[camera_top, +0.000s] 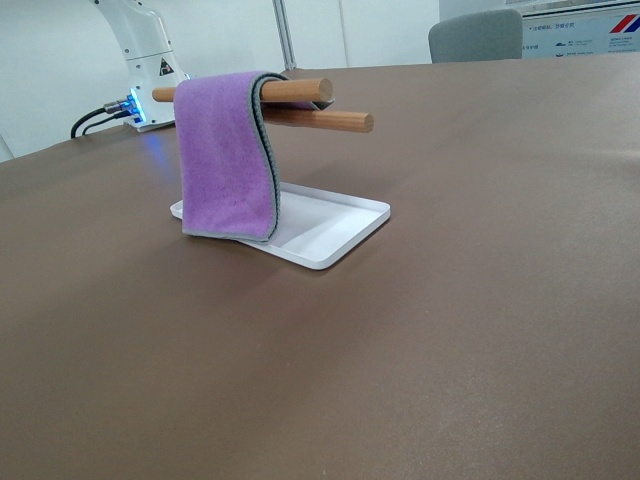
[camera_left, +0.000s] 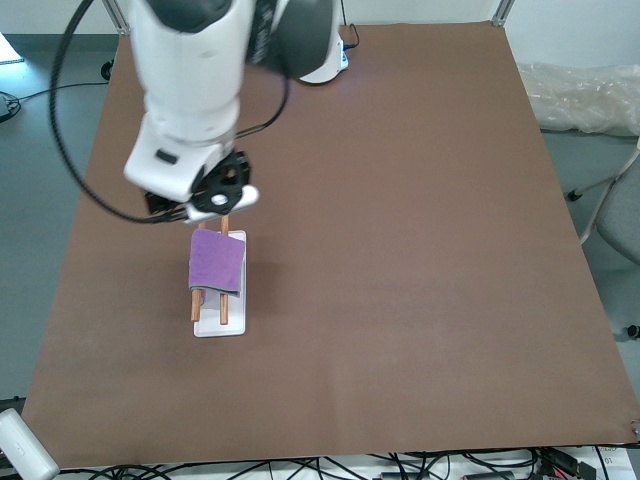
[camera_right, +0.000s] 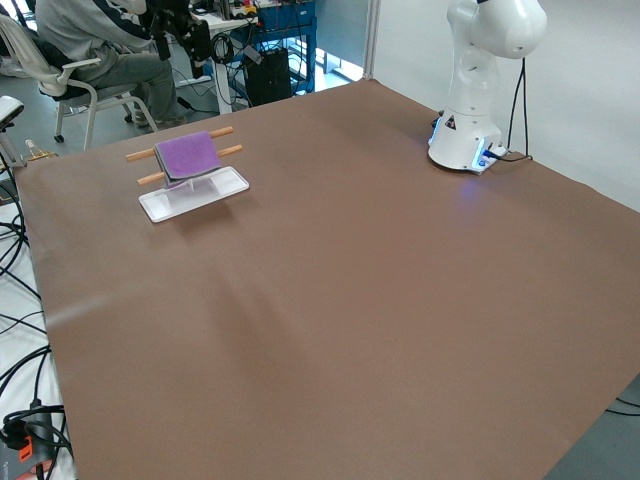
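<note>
A purple cloth (camera_left: 216, 260) (camera_top: 222, 155) (camera_right: 187, 155) with grey edging is draped over two wooden rods (camera_top: 330, 120) (camera_right: 152, 178) above a white rectangular tray (camera_left: 220, 325) (camera_top: 335, 225) (camera_right: 195, 195). In the left camera view my gripper (camera_left: 205, 200), a black mount under the white arm, hangs high above and behind the rods; its fingers are hidden or too unclear to tell. In the top and right views a black end part of an arm is absent from the cloth's immediate surroundings.
The brown tabletop (camera_left: 400, 260) is clear around the tray. The white arm's base (camera_right: 462, 140) with cables stands at the far edge. A grey chair (camera_left: 625, 210) is beside the table, and black cables run along the near edge.
</note>
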